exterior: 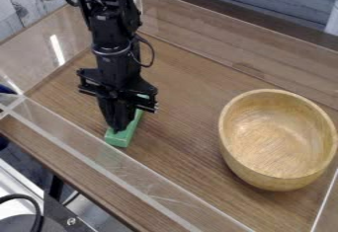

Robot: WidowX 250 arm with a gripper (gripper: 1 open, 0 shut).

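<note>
My black gripper (pixel 118 105) hangs low at the centre-left, its fingers just over a green block (pixel 125 129) lying on the wooden table. The fingers look close together at the top end of the block, which they partly hide; whether they touch it cannot be told.
A large round wooden bowl (pixel 275 137) fills the right side. The table (pixel 211 58) is bare behind and between the arm and the bowl. A black cable (pixel 20 201) lies at the bottom left corner.
</note>
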